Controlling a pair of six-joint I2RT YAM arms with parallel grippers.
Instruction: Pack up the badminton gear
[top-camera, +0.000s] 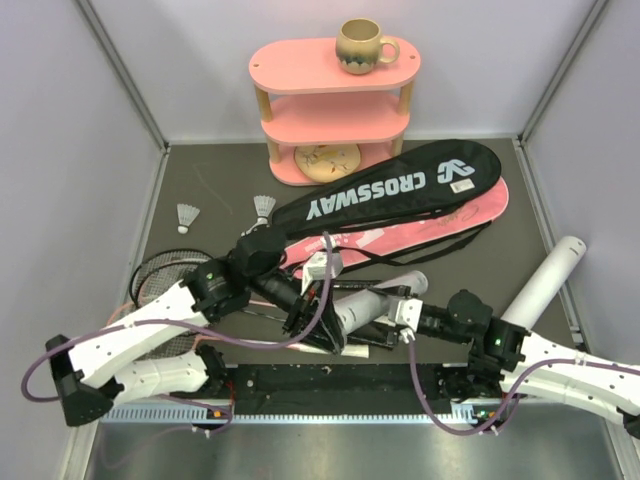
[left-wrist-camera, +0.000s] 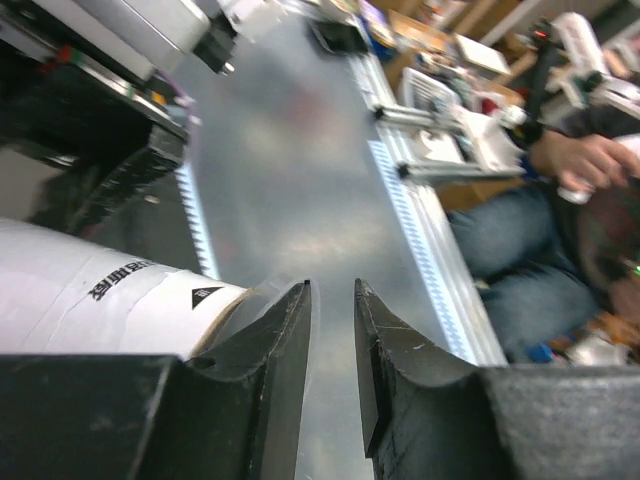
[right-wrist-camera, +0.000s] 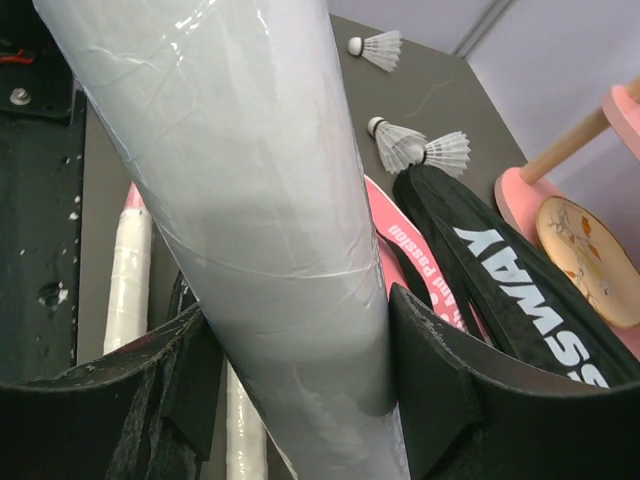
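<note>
A white shuttlecock tube (top-camera: 355, 308) is in the air above the front middle of the table, tilted. My right gripper is shut on it, its fingers pressed to either side. In the left wrist view the tube (left-wrist-camera: 95, 300) enters from the left, its clear-looking end beside one of my left fingers. My left gripper is part open, with no object plain between its fingertips. Behind the arms lie the black CROSSWAY bag (top-camera: 400, 190) and a pink racket bag (top-camera: 400, 236). Rackets (top-camera: 170, 280) lie at left, partly covered by my left arm.
Several shuttlecocks (top-camera: 188, 217) lie at the back left. A second white tube (top-camera: 545, 282) rests along the right wall. The pink shelf (top-camera: 335, 120) at the back carries a mug (top-camera: 362, 46) and a plate (top-camera: 327, 160). Floor between bags and right tube is clear.
</note>
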